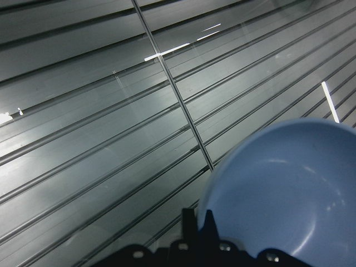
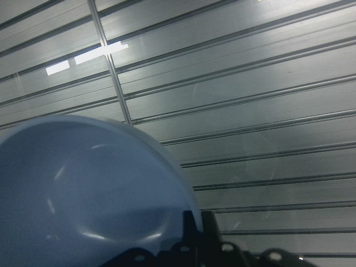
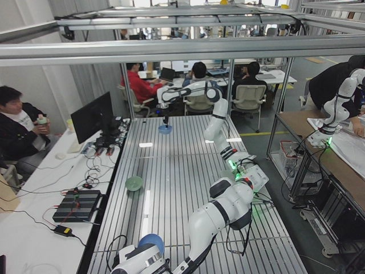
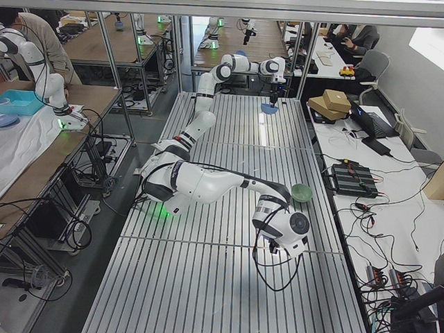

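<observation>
A blue bowl (image 1: 283,194) fills the lower right of the left wrist view, its rim between the fingers of my left gripper. In the right wrist view another blue bowl (image 2: 83,183) has its rim in my right gripper. The camera left view shows one blue bowl (image 3: 165,129) at the far end and the other (image 3: 151,241) at the near end, partly behind an arm. A green bowl (image 3: 134,184) sits between them, toward the monitor side of the slatted table.
The slatted table (image 4: 173,277) is mostly clear around the bowls. A side desk (image 3: 40,245) with monitor (image 3: 94,117), cables and black boxes runs along one edge. Metal frame posts stand at the corners, with a person seated beside the desk.
</observation>
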